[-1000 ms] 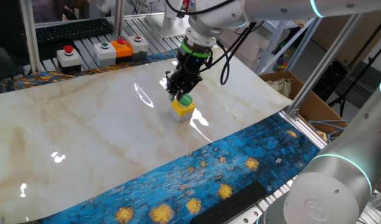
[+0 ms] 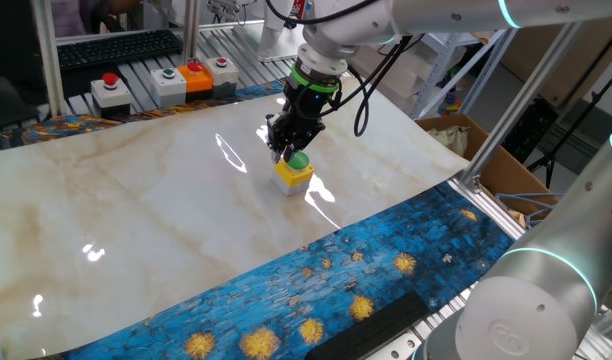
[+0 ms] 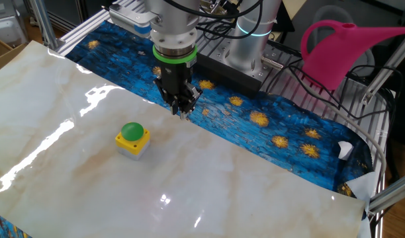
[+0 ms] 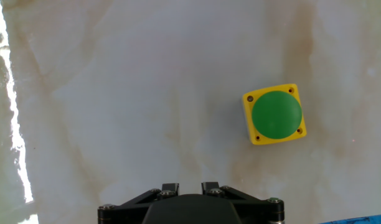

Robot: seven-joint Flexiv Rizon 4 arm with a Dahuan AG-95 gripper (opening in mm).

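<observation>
A green dome button on a yellow-topped box with a pale base stands upright on the marbled sheet; the button box [image 3: 132,141] is fully visible in exterior view 2. From the wrist, the green button [image 4: 276,115] appears right of centre, ahead of my gripper. My gripper's two dark fingertips stand a narrow gap apart, with nothing between them. In exterior view 2 the gripper [image 3: 181,114] hangs above the sheet, to the right of the box and apart from it. Exterior view 1 has the gripper [image 2: 283,153] partly overlapping the box in the image.
Several boxes with buttons, including an orange one [image 2: 195,78], stand on the slats behind the sheet, near a keyboard [image 2: 111,48]. A pink watering can [image 3: 345,56] stands beyond the blue cloth [image 3: 259,119]. The marbled sheet [image 3: 209,178] is otherwise clear around the button box.
</observation>
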